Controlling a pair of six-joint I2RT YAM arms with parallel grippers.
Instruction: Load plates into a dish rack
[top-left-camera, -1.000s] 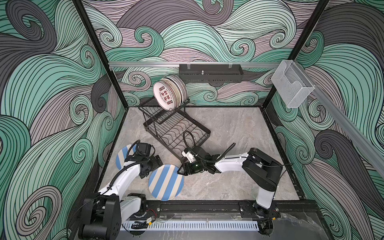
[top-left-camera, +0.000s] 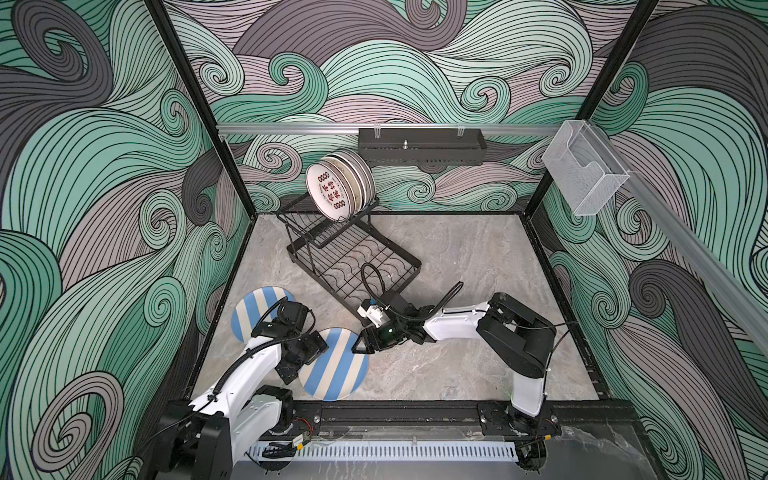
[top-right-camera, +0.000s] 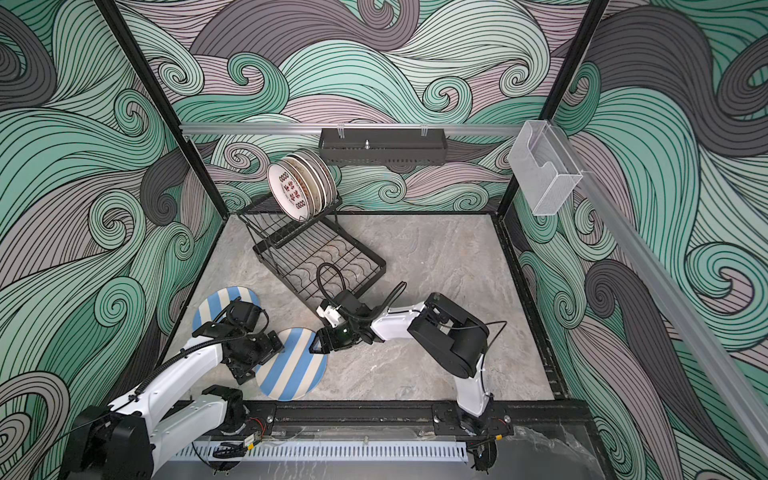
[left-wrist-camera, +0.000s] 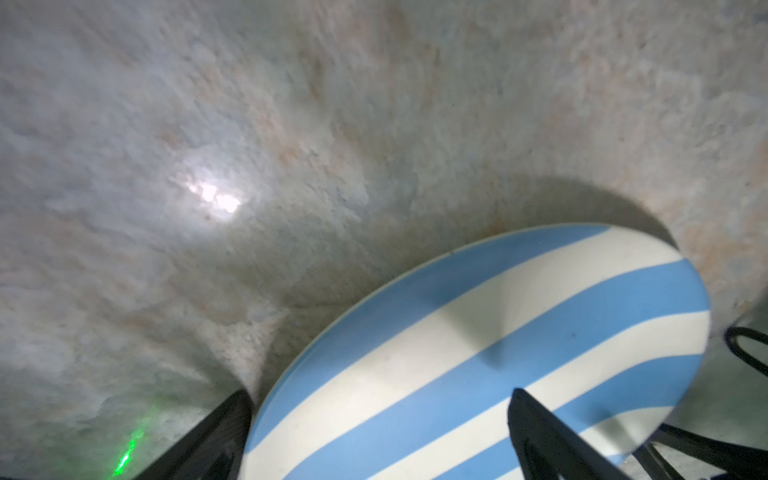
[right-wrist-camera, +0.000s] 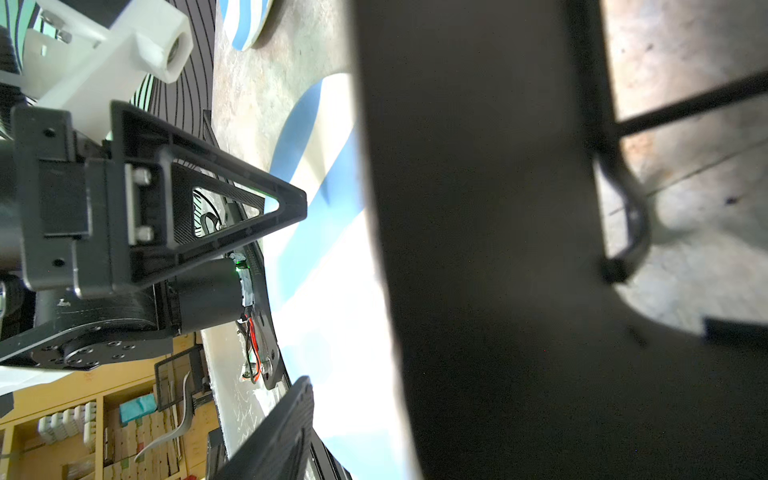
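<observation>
A blue-and-white striped plate (top-left-camera: 334, 368) lies on the table near the front edge. My left gripper (top-left-camera: 304, 358) is over its left side, fingers apart; in the left wrist view one dark finger (left-wrist-camera: 204, 440) is beside the rim and the other overlaps the plate. Contact cannot be judged. Over the right rim is my right gripper (top-left-camera: 367, 344), open, with nothing visibly held. Another striped plate (top-left-camera: 249, 308) rests farther left, partly behind the left arm. The black dish rack (top-left-camera: 297, 257) stands behind, holding several upright plates (top-left-camera: 330, 190) at its back.
In the right wrist view a black rack edge (right-wrist-camera: 488, 240) looms close and covers much of the picture. The rack's near corner is close to the right gripper. Bare table (top-left-camera: 472, 256) spreads to the right. A white mesh holder (top-left-camera: 588, 168) hangs on the right rail.
My left gripper has come forward and slightly right, from behind the plate's left side to over its left edge. The right gripper has barely shifted. Both plates stay put.
</observation>
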